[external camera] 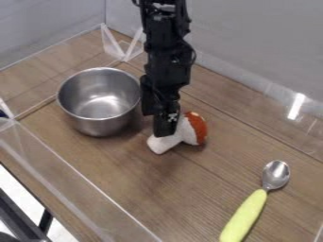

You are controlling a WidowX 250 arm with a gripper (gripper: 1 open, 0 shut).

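A steel bowl (98,95) sits on the wooden table (139,189) at the left. Right of it the black arm comes down from the top, its open gripper (165,121) low over a white object with an orange-red top (172,137), which lies on its side. The gripper partly hides this object; whether the fingers touch it is unclear.
A spoon with a yellow-green handle (246,214) lies at the front right. Clear plastic walls bound the table at back and sides. Bare wood lies in the front middle.
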